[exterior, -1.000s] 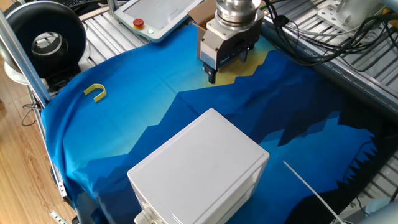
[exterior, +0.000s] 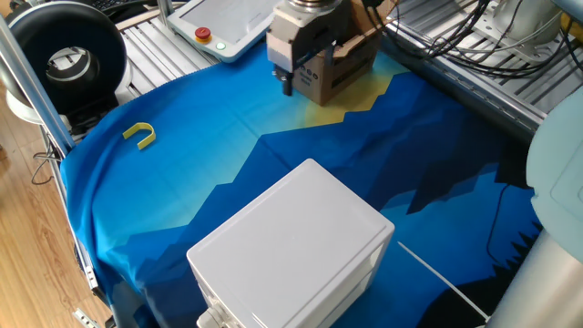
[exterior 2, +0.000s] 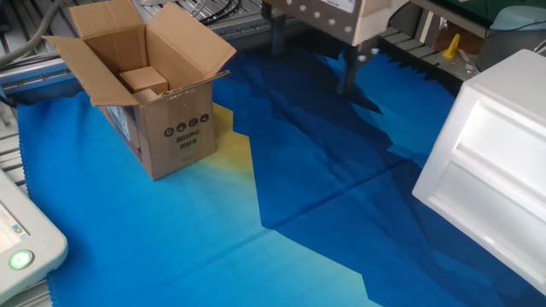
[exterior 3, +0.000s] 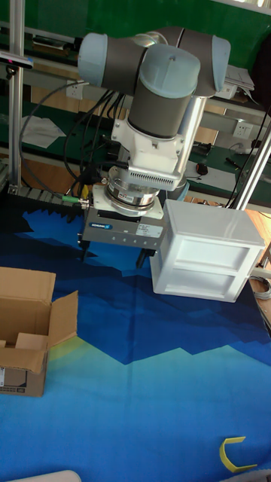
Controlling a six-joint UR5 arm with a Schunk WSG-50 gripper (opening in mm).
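My gripper [exterior 3: 113,258] hangs above the blue cloth with its two fingers [exterior 3: 143,257] spread wide and nothing between them. The second view also shows the open gripper [exterior 2: 311,70], up past the box's right side. A cardboard box [exterior 2: 177,136] stands with its flaps up, a smaller brown box [exterior 2: 143,80] inside it. The white drawer unit [exterior: 291,241] sits on the cloth, its drawers [exterior 3: 204,253] pushed in. Apart from both lies a yellow curved strip [exterior: 150,140], flat on the cloth; in the third view the strip [exterior 3: 225,458] is near the lower right.
A teach pendant [exterior: 228,23] with a red button lies at the cloth's edge. Cables [exterior: 455,36] run along the rail behind the box. A thin white rod [exterior: 444,279] is beside the drawer unit. The middle of the cloth is clear.
In the first view my gripper has shifted up and to the left, now overlapping the box differently. An arm segment has come in at the right edge. Box, drawer unit and yellow strip stay put.
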